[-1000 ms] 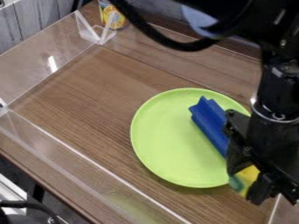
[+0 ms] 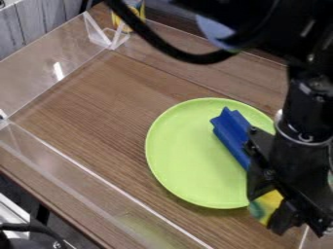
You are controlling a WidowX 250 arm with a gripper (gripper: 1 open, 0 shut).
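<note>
A green plate (image 2: 185,155) lies on the wooden surface. A blue object (image 2: 233,134) rests over the plate's right part, and a separate yellow-green object is held in my gripper near the rim. My black gripper (image 2: 271,195) is at the right, shut on the yellow-green object. The gripper body hides much of that object, and the fingertips are hard to make out.
Clear plastic walls (image 2: 33,73) border the left and near-left edges. A yellow container (image 2: 127,15) stands at the back left. The wooden surface left of the plate is clear. A black cable arches over the top.
The gripper and the yellow-green object have shifted only slightly over the last second. The plate stays in place.
</note>
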